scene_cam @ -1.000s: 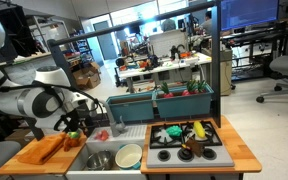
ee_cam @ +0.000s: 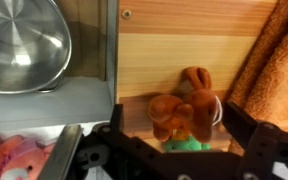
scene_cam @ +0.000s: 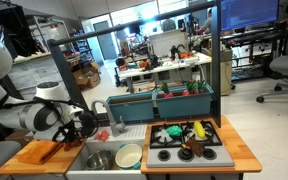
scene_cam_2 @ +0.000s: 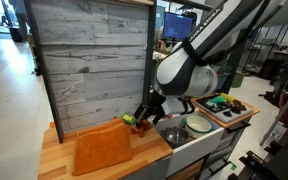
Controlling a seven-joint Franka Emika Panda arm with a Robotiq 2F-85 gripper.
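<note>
My open gripper points down over the wooden counter, its two dark fingers on either side of a brown plush toy (ee_cam: 189,108) in the wrist view. The toy lies between the fingers without being clamped. A green thing (ee_cam: 187,143) shows just below it in that view, partly hidden by the gripper. From exterior view 2, the gripper (scene_cam_2: 144,113) is low at the counter's back, close to the brown toy (scene_cam_2: 140,126). In exterior view 1 the arm mostly covers that spot.
An orange towel (scene_cam_2: 102,147) lies flat beside the toys. On the other side is the sink with a steel bowl (ee_cam: 26,42) and a cream pot (scene_cam: 130,155). Pink things (ee_cam: 19,158) sit behind the sink. The stove (scene_cam: 189,148) holds several toy items.
The arm has come down toward the counter over the last second, lowering the gripper around the toy. Between about a second ago and now it has moved down clearly.
</note>
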